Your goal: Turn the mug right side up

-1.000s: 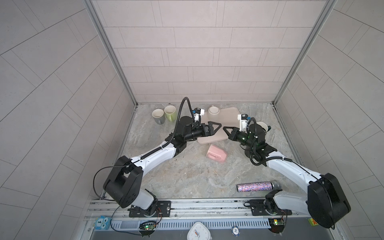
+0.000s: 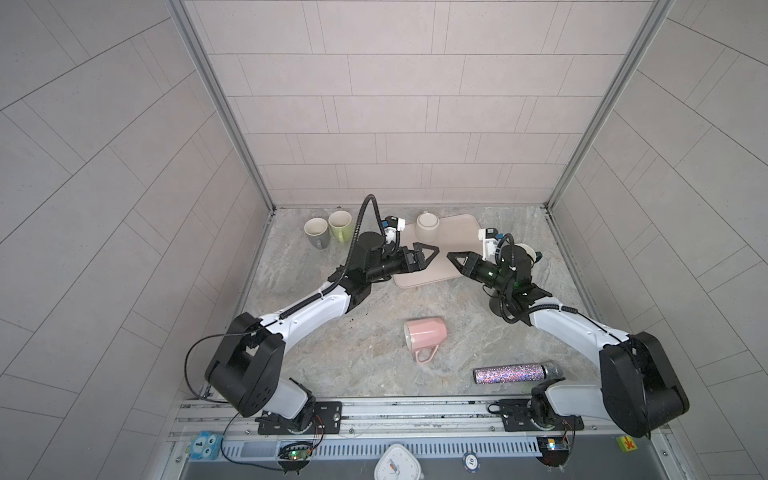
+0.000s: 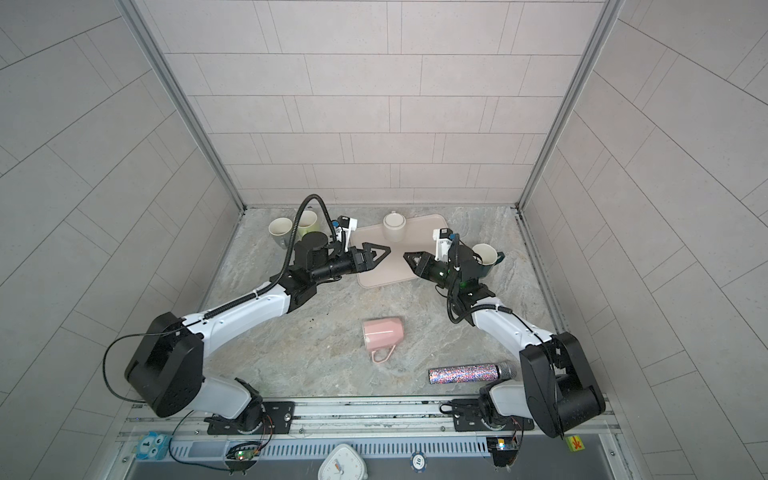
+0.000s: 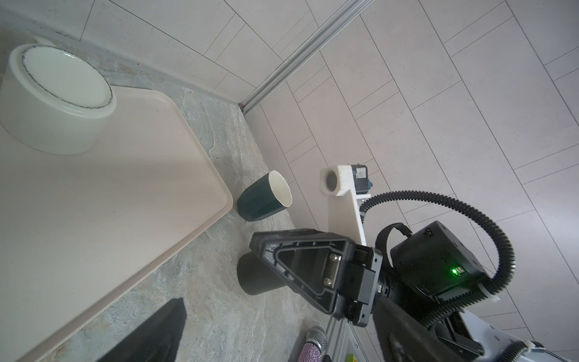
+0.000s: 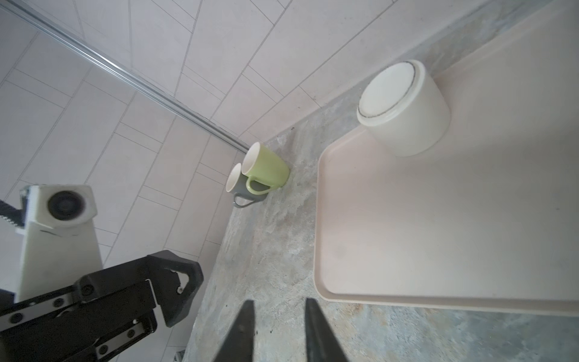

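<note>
A pink mug (image 2: 425,334) lies on its side on the bare table in front of the tray (image 2: 412,281), its mouth to the left and its handle (image 2: 426,353) toward the front edge. Both grippers hang behind it, apart from it. My left gripper (image 2: 433,252) is open and empty, its fingers wide apart in the left wrist view. Facing it is my right gripper (image 2: 454,260); a narrow empty gap separates its fingers (image 5: 240,331) in the right wrist view. Bottom up on the tray stands a white mug (image 5: 405,107). Neither wrist view shows the pink mug.
A grey mug (image 2: 317,232) and a green mug (image 2: 341,225) stand at the back left. A dark teal mug (image 4: 264,196) is to the right of the tray, with a dark cylinder (image 4: 258,274) nearer. A glittery microphone (image 2: 512,373) lies at the front right.
The pink mug has come toward the front edge and turned, its handle now pointing frontward; it lay closer to the tray before. The right arm shifted slightly; the left arm hardly moved.
</note>
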